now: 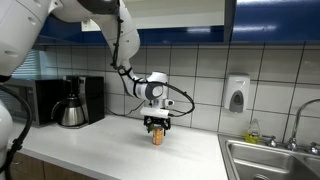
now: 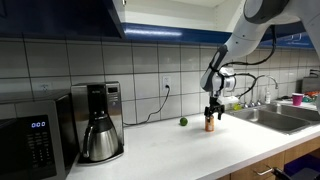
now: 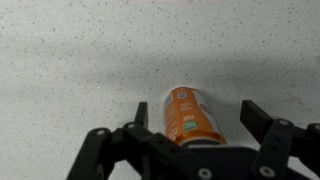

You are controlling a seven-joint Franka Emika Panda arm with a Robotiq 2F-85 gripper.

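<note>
An orange can (image 3: 187, 116) with a printed label stands on the white counter, seen from above in the wrist view. My gripper is open above its upper end, one finger on each side with a gap to both. In exterior view 1 the can (image 1: 158, 137) shows just below the gripper (image 1: 158, 126). From the other side, exterior view 2 has the can (image 2: 209, 124) under the gripper (image 2: 213, 110) too. The can's lower end is in sight in the wrist view.
A small green object (image 2: 183, 122) rests near the tiled wall. The coffee maker with its steel carafe (image 1: 73, 112) and a microwave (image 2: 35, 140) are on one side, the sink (image 1: 262, 162) on the other. Much of the counter (image 1: 110, 150) is bare.
</note>
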